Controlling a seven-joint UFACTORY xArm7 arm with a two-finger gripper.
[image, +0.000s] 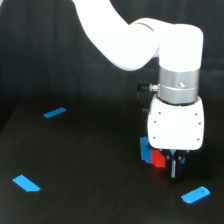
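My gripper (175, 172) hangs below the white hand at the right of the camera view, fingers pointing down. Dark fingers against a dark table make the gap hard to read, so whether they are open or shut cannot be told. Just left of the fingers is a small red object (158, 159), with a blue object (145, 150) beside it at its upper left. Part of both is hidden behind the hand. Whether the fingers touch the red object is not clear.
Blue tape strips lie on the black table: one at the back left (55, 112), another at the front left (26, 184) and a third at the front right (196, 195). The table's middle and left are otherwise clear.
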